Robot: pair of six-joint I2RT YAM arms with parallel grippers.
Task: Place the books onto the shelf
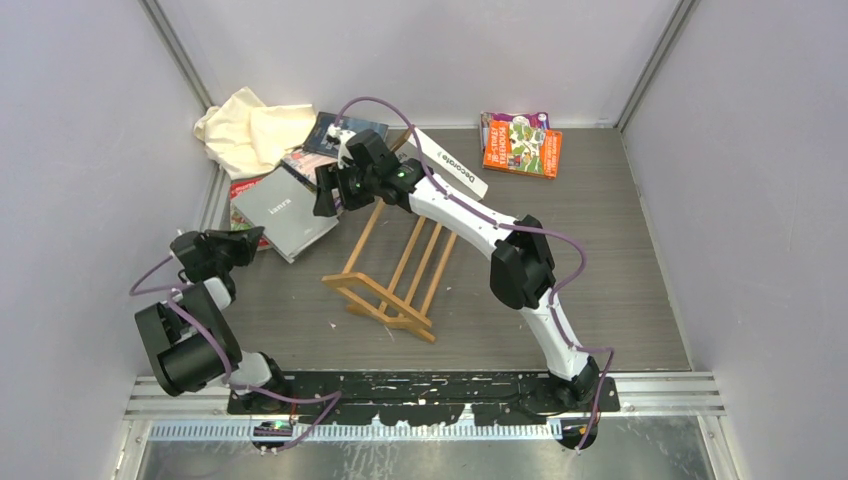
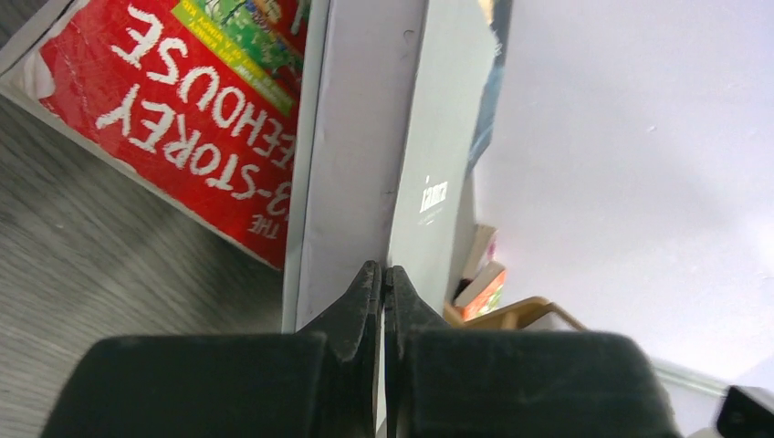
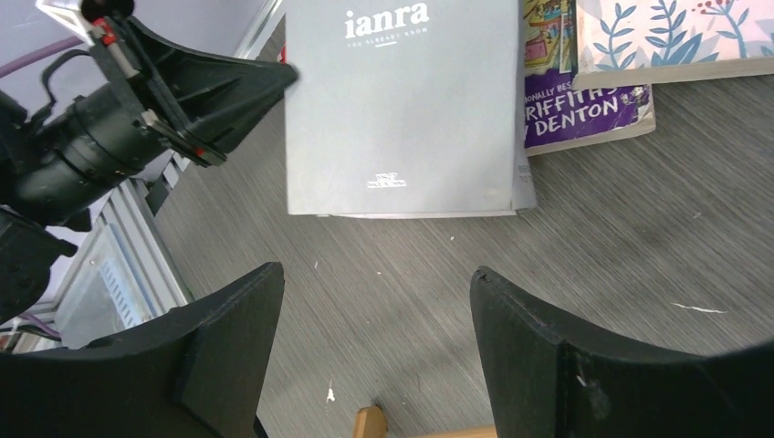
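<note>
A grey hardback book (image 1: 290, 213) lies slanted over a red storybook (image 2: 173, 109), covering much of it. My left gripper (image 1: 258, 234) is shut at the grey book's left side; in the left wrist view its tips (image 2: 383, 266) meet the edge of the cover, and nothing clear shows between them. Over the right side of the grey book hangs my right gripper, its fingers apart and the gap empty. Beyond lie a purple book (image 3: 584, 114), a floral pink book (image 3: 675, 41) and a dark blue book (image 1: 345, 132).
A wooden rack (image 1: 385, 300) stands mid-table, with a white Decorate book in its far end. Orange books (image 1: 522, 148) are stacked at the back right. A cream cloth (image 1: 255, 135) is bunched at the back left. The right side of the table is otherwise bare.
</note>
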